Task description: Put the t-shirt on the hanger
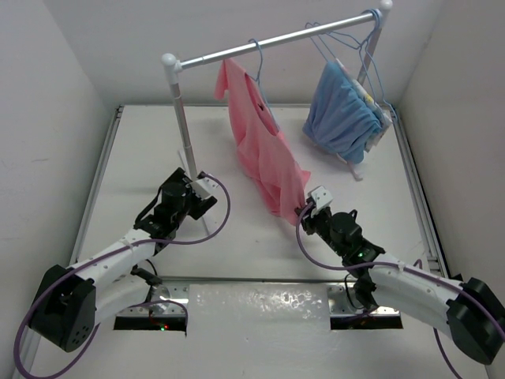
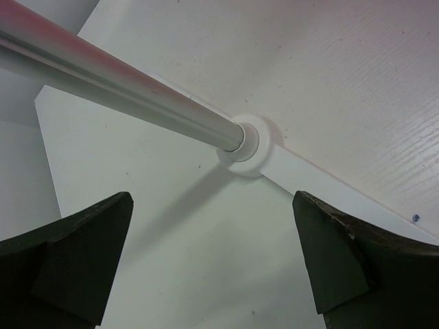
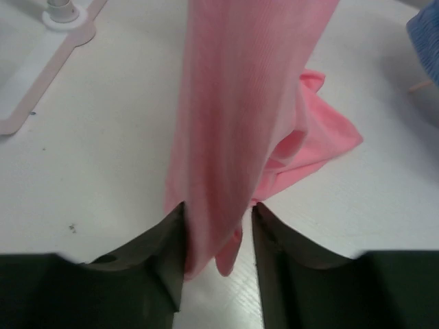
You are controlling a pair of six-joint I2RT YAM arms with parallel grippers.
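The pink t-shirt (image 1: 264, 150) hangs from a blue hanger (image 1: 260, 73) on the rail, its lower end drooping toward my right arm. At that lower edge is my right gripper (image 1: 309, 209). In the right wrist view the hem of the pink cloth (image 3: 236, 116) runs down between its fingers, which stand part open. The cloth lies against the left finger, with a gap before the right finger (image 3: 264, 236). My left gripper (image 1: 207, 195) is beside the rack's left post; in the left wrist view its fingers (image 2: 86, 257) are wide open with nothing between them.
The rack's rail (image 1: 276, 41) spans above the table, its left post (image 2: 158, 99) standing close in front of my left gripper. On the right hang a blue garment (image 1: 343, 110) and more hangers. The front middle of the table (image 1: 245, 257) is clear.
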